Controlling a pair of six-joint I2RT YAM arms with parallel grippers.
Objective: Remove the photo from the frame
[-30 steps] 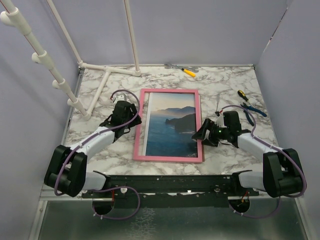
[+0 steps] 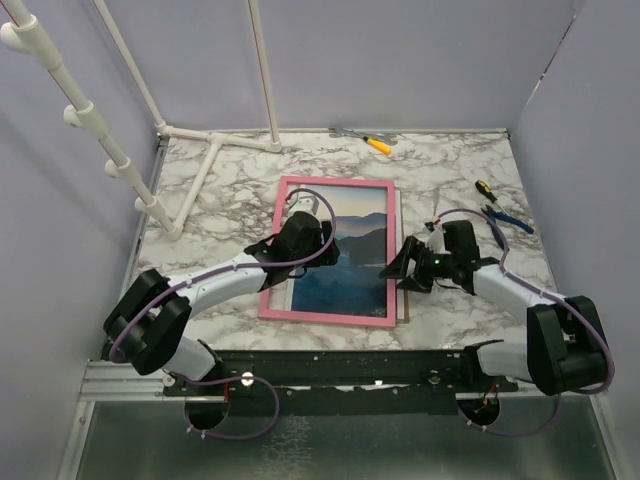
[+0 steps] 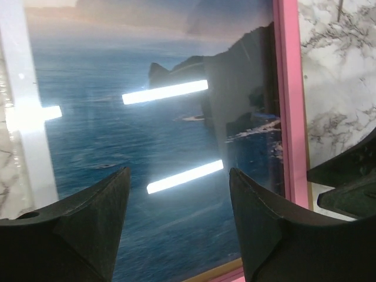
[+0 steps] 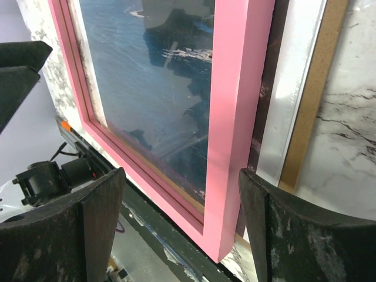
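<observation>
The pink frame point(image 2: 391, 231) lies on the marble table around the sea photo point(image 2: 340, 285), glare on its surface. A silvery strip and a brown board point(image 4: 311, 100) show under the frame's right side in the right wrist view. My left gripper is open over the photo, nothing between its fingers. My right gripper stands part open at the frame's right side, its fingers either side of the pink bar's lower end; whether it touches is unclear.
A yellow-handled tool point(image 2: 377, 145) lies at the back; a screwdriver point(image 2: 484, 189) and pliers point(image 2: 510, 219) lie right. A white pipe stand point(image 2: 210, 160) is at the back left. Bare marble lies left of the frame.
My left gripper has moved right, from the frame's left side to over the photo. The frame has shifted slightly left, showing more of the board at its right. The right arm barely moved.
</observation>
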